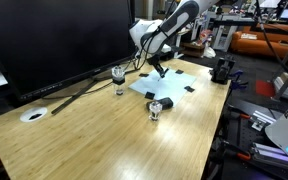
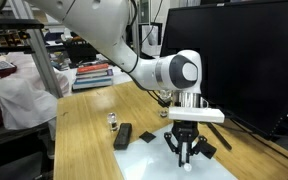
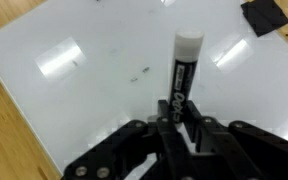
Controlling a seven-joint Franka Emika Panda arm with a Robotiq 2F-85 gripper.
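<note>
My gripper is shut on a marker (image 3: 186, 75) with a white body end and a dark printed label. In the wrist view the marker sticks out from between the fingers over a white board (image 3: 94, 85). The second exterior view has the gripper (image 2: 184, 145) low over the board (image 2: 134, 160), the marker's white end (image 2: 187, 167) showing below it. Whether that end touches the board cannot be told. From the first exterior view, the gripper (image 1: 161, 70) is at the board's far side, and the marker is too small to make out.
A black eraser-like block (image 1: 162, 103) and a small jar (image 1: 154, 112) stand near the board's edge. Another jar (image 1: 118, 80) is farther back. Dark squares (image 3: 265, 15) lie on the board. A monitor (image 2: 239, 65) stands close behind the arm. The long near stretch of table (image 1: 84, 140) is clear.
</note>
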